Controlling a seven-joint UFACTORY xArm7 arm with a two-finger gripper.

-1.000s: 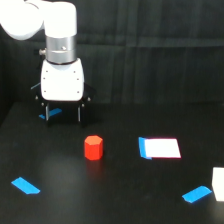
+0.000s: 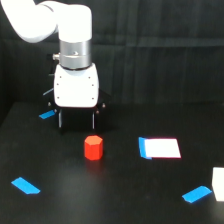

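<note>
A red block (image 2: 93, 148) with a hexagonal outline stands on the dark table, left of the middle. Behind it and a little to its left is my gripper (image 2: 78, 121), pointing downward under the white arm. Its dark fingers are spread apart, and nothing shows between them. A gap separates the gripper from the block in this view; how high the fingertips are above the table is hard to judge.
A white patch (image 2: 162, 148) with red and blue edges lies right of the block. Another white piece (image 2: 218, 183) is cut off at the right edge. Blue strips lie at front left (image 2: 25, 186), front right (image 2: 196, 194) and back left (image 2: 48, 114).
My gripper has shifted to the right and somewhat lower in the view, closer to the red block. The block and the other things have stayed put.
</note>
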